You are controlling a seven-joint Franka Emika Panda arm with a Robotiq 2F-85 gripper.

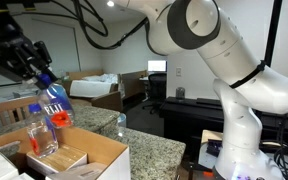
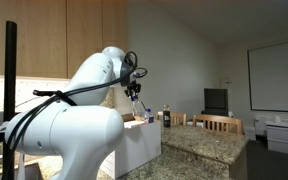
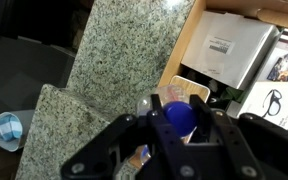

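Observation:
A clear bottle with a blue cap and a red patch (image 1: 56, 104) hangs tilted above the cardboard box (image 1: 106, 152). My gripper (image 1: 44, 78) is shut on its blue top. In the wrist view, the round blue cap (image 3: 181, 117) sits at the gripper's fingers, covering much of the bottle below. A second clear bottle (image 1: 42, 138) with a blue cap stands in the box, lower than the held one and to its left.
Flat packages, including a white box (image 3: 219, 45), lie inside the cardboard box. Another clear bottle (image 1: 121, 126) stands on the granite counter (image 1: 156, 155), which has free room to the box's right. A dark bottle (image 2: 166, 116) stands farther along.

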